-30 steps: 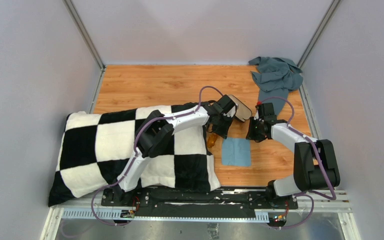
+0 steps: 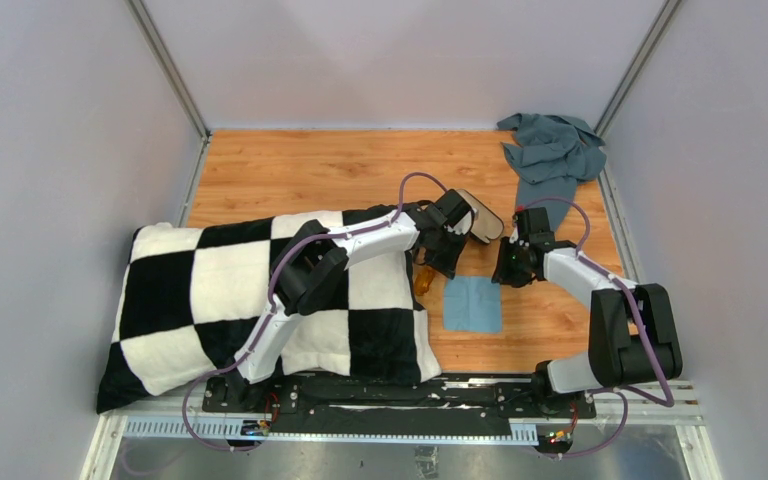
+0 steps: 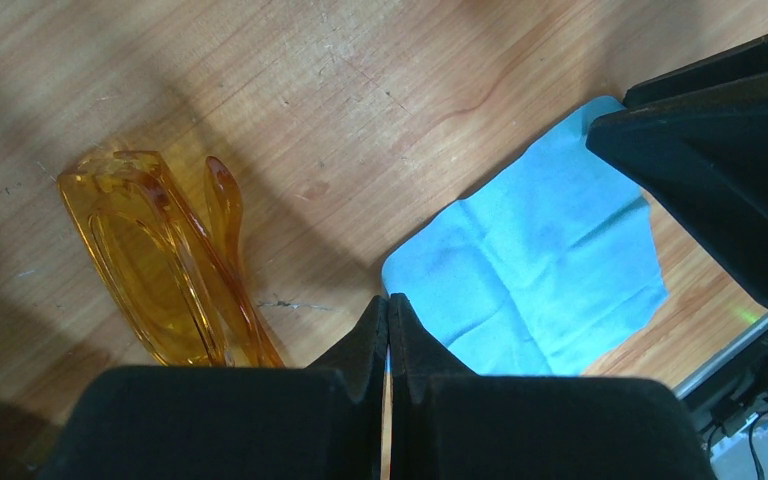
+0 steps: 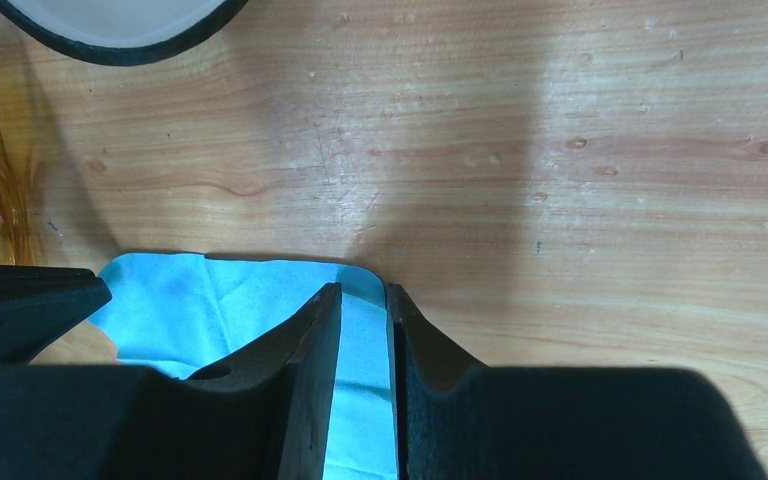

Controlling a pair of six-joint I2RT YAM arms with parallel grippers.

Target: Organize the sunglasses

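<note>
Amber sunglasses (image 3: 160,270) lie on the wood to the left of a small blue cloth (image 2: 472,304); in the top view my left gripper (image 2: 451,276) partly covers them. In the left wrist view that gripper is shut, its tips at the back-left corner of the cloth (image 3: 530,250). Whether cloth is pinched there cannot be told. My right gripper is part open, with the cloth's other corner (image 4: 360,285) visible between and behind its fingertips. The cloth lies flat with fold creases.
An open, dark-rimmed case (image 2: 487,222) lies behind the cloth, between the arms. A black-and-white checkered blanket (image 2: 240,290) fills the left side. Grey-blue fabric (image 2: 558,150) is bunched at the back right. Bare wood (image 2: 330,165) shows at the back.
My right gripper has shifted very slightly toward the front right, near the cloth's corner. The left arm, the sunglasses and the cloth look unmoved.
</note>
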